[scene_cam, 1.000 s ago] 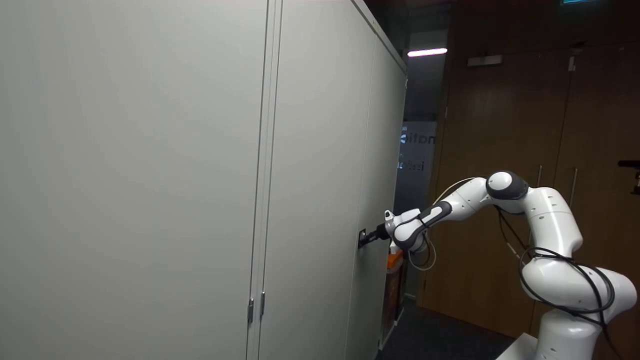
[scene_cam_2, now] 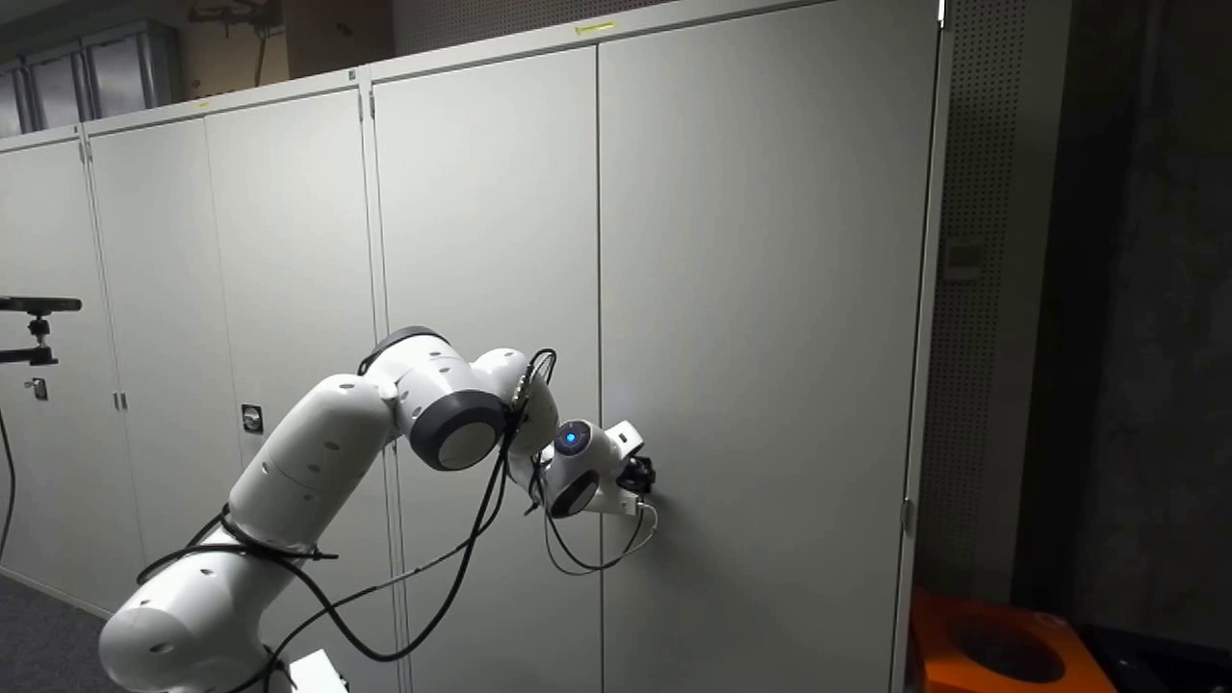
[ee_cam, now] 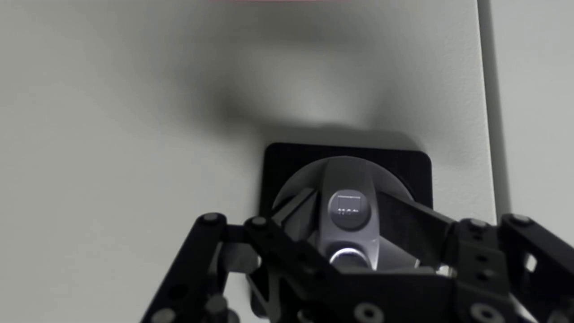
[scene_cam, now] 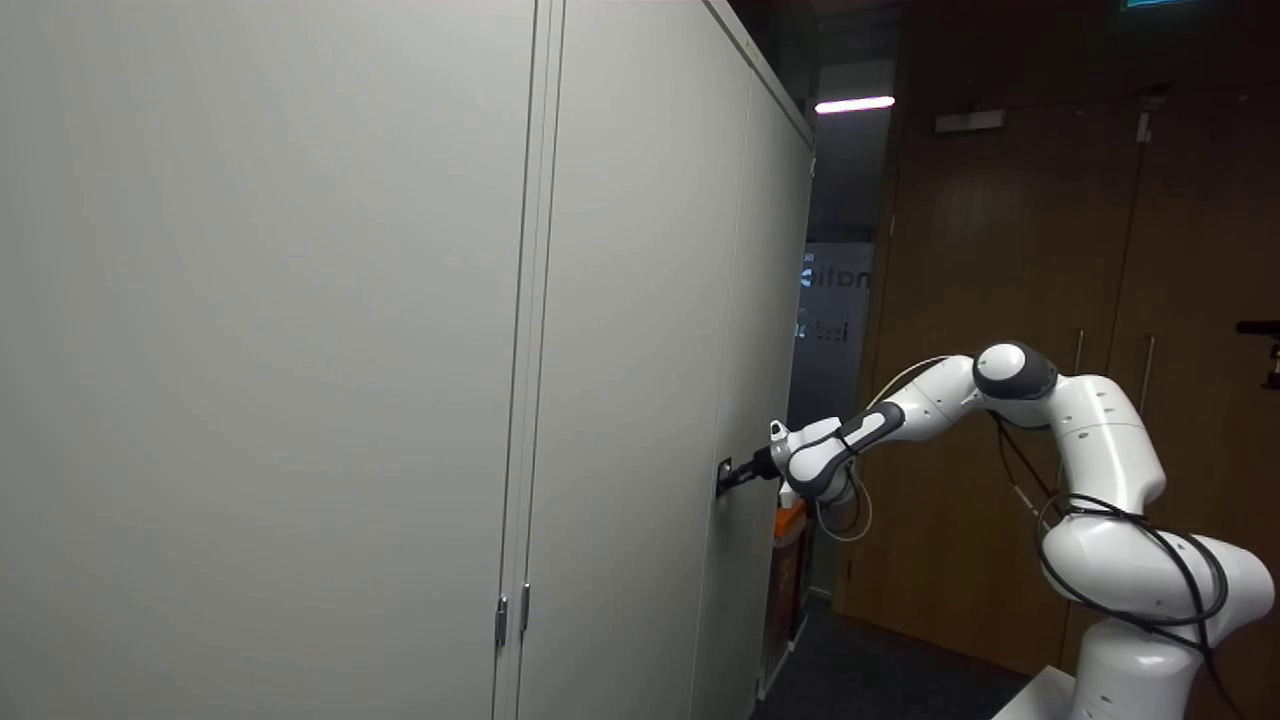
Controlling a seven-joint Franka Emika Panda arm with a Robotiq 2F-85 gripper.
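A grey turn-handle (ee_cam: 350,212) with a raised ridge and a round lock face sits on a black square plate (ee_cam: 344,150) on the cabinet door, near its right edge in the wrist view. My gripper is around the ridge, with one finger on each side and both tips very close to it. Whether both fingers press on the ridge is not clear. Exterior view 1 has the gripper (scene_cam: 746,472) reaching the pale grey cabinet door (scene_cam: 636,300). From exterior view 2 the arm hides the handle, and the doors of the cabinet (scene_cam_2: 762,289) look shut.
A narrow seam (ee_cam: 493,107) runs down left of the handle, between two doors. An orange object (scene_cam_2: 1005,647) stands beside the cabinet's right end. Cables (scene_cam_2: 462,554) hang loosely from the arm. Open floor (scene_cam: 912,654) lies between the cabinet and the wooden doors.
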